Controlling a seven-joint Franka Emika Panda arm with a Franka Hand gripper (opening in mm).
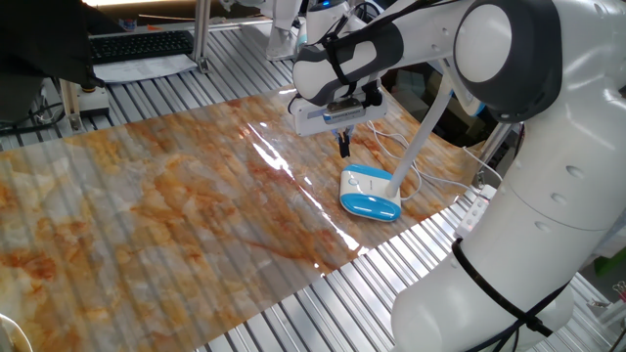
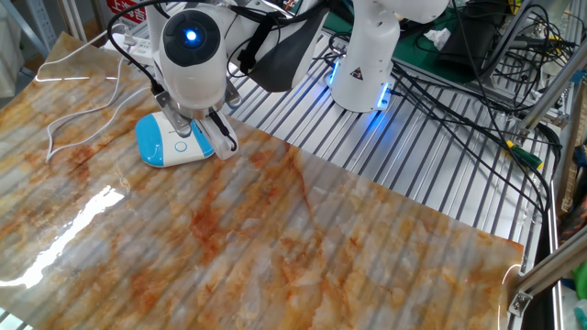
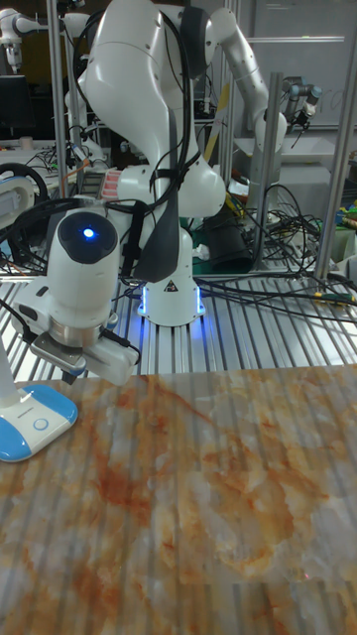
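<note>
A white and blue desk lamp (image 1: 371, 193) stands on the marble-patterned sheet, its pale stem leaning up toward the arm in exterior view 1. Just above and behind the lamp base hangs my gripper (image 1: 344, 153), pointing down. Its dark fingers are close together at the middle of the hand, so it looks shut, with nothing showing between them. Exterior view 2 has the lamp base (image 2: 167, 142) partly covered by the hand. At the left edge of exterior view 3, the base (image 3: 38, 424) sits beside the hand, which hides the fingertips there.
Most of the marbled sheet (image 1: 147, 225) is bare. White cables (image 1: 421, 176) run behind the lamp to a power strip (image 1: 473, 215). A keyboard (image 1: 142, 46) lies at the far left. Loose black cables (image 2: 477, 137) crowd the slatted table past the robot's base.
</note>
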